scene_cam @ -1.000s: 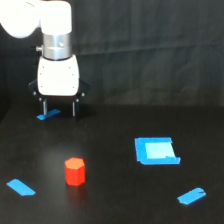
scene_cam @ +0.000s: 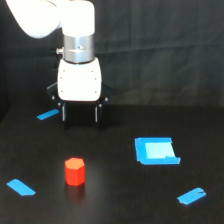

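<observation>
A small red block (scene_cam: 74,172) with a six-sided outline rests on the dark table in the front left part of the view. Farther back, at the upper left, my white gripper (scene_cam: 80,117) points down with its two thin dark fingers spread well apart. It is open, and nothing shows between the fingers. In the picture the block lies below the gripper and slightly to its left, clearly apart from it. On the right, a white square (scene_cam: 158,151) is bordered by blue tape (scene_cam: 146,139).
Strips of blue tape mark the table: a front left strip (scene_cam: 20,187), a front right strip (scene_cam: 191,196) and a back left strip (scene_cam: 48,114). Dark curtain (scene_cam: 160,60) closes off the back. Bare table lies between the block and the white square.
My gripper has moved to the right and slightly down in the picture, uncovering more of the back left tape strip. It stays open. The red block and white square have not moved.
</observation>
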